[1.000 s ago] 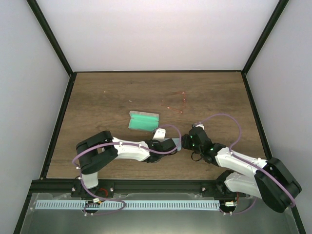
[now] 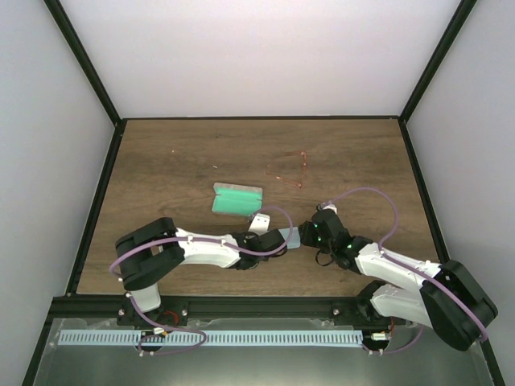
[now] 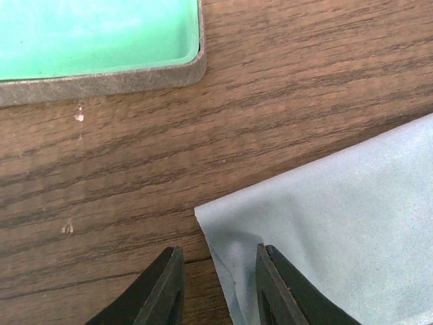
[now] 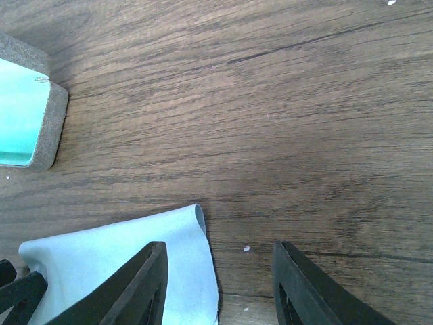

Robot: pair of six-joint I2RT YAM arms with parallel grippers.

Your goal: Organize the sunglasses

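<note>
A light grey cloth (image 3: 325, 223) lies on the table in front of the open teal case (image 2: 237, 201). In the left wrist view my left gripper is over the cloth's folded left corner, fingers apart with nothing clearly between them. My right gripper stands open at the cloth's right edge; the dark tip of the left gripper shows at the lower left of that view. The orange-red sunglasses (image 2: 302, 165) lie behind, right of the case.
The wooden table (image 2: 161, 161) is clear at the left and back. Dark frame edges and walls surround it. The two arms are close together at the front middle.
My left arm has shifted slightly to the left along the cloth, uncovering a little more of it in the top view. The right arm has not visibly moved.
</note>
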